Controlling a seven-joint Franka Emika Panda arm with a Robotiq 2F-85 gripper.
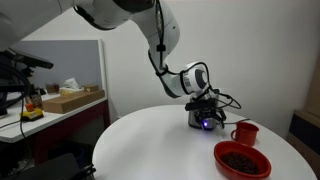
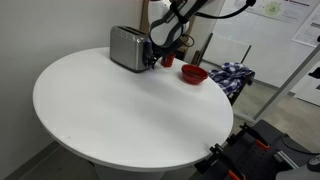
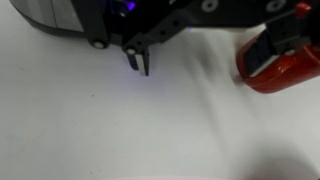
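My gripper (image 1: 210, 122) hangs low over the far part of the white table, beside a silver toaster (image 2: 128, 48). In the wrist view its fingers stand wide apart, and only bare table shows between them. A red mug (image 1: 245, 133) is to the gripper's right in exterior view 1. From the wrist, the mug (image 3: 287, 75) appears partly behind the right finger (image 3: 266, 58); whether they touch, I cannot tell. The toaster's edge (image 3: 45, 14) shows at the wrist view's upper left. In exterior view 1 the arm hides much of the toaster.
A red bowl (image 1: 243, 160) with dark contents stands nearer the front right in exterior view 1. Past the table edge lies a checked cloth (image 2: 232, 77). A wide stretch of the white table (image 2: 130, 110) is clear.
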